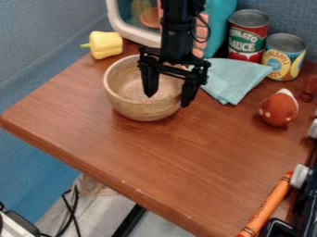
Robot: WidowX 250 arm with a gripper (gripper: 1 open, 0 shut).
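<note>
My black gripper (168, 93) hangs over the wooden bowl (128, 104) near the back middle of the table, its two fingers apart and lowered at the bowl's right part. The gripper stands open; I cannot see anything clearly held between its fingers, and part of the bowl's interior is hidden behind it.
The table (161, 167) is mostly clear in front. A blue cloth (233, 81) lies right of the bowl, with a tomato sauce can (246, 39), another can (284, 58) and a football-like toy (279, 108) beyond. A yellow toy (103, 43) is at back left; an orange crayon (266, 208) lies front right.
</note>
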